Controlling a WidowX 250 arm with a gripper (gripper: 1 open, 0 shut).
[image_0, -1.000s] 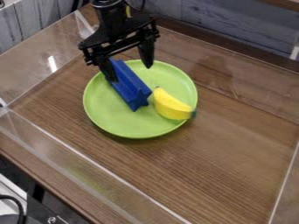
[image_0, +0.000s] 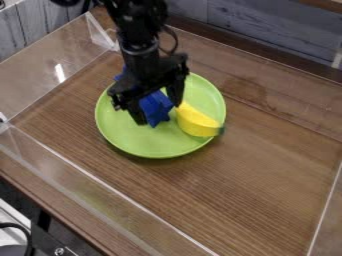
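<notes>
My black gripper (image_0: 150, 92) hangs down over the green plate (image_0: 134, 140), its fingers spread around a long blue object (image_0: 156, 108), which lies on the plate and is partly hidden behind the gripper. Whether the fingers touch it I cannot tell. A yellow banana-like piece (image_0: 198, 121) lies on the plate to the right of the blue object.
The wooden table (image_0: 227, 195) is bare to the right of and in front of the plate. Raised walls edge it at the left and back, and a dark cable shows at the bottom left corner.
My gripper has come down lower over the plate and now covers much of the blue object. The yellow piece and the plate look unmoved.
</notes>
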